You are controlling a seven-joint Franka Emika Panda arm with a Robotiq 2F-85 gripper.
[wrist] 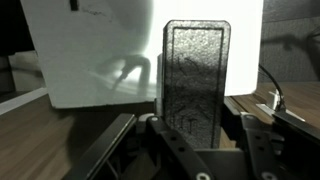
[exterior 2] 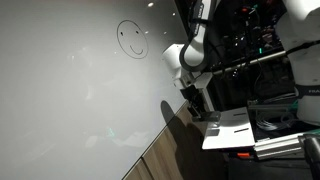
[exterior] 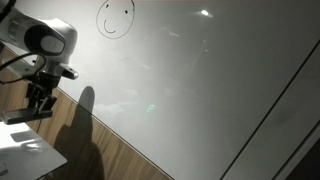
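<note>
A dark grey block with a lighter rim, looking like a whiteboard eraser (wrist: 193, 75), is held lengthwise between the fingers of my gripper. In exterior view 1 the gripper (exterior: 40, 98) hangs at the left with the eraser (exterior: 27, 115) under it, above the pale table (exterior: 38, 158). Exterior view 2 has the gripper (exterior 2: 194, 103) over the same table (exterior 2: 228, 137). A smiley face (exterior: 115, 17) is drawn in black on the whiteboard (exterior: 180, 80), higher up and apart from the gripper.
Below the whiteboard runs a wood panel (exterior: 115, 152), with the arm's shadow on it. Beside the table in exterior view 2 are dark gear and cables (exterior 2: 265, 105). The board's surface in front is clear of objects.
</note>
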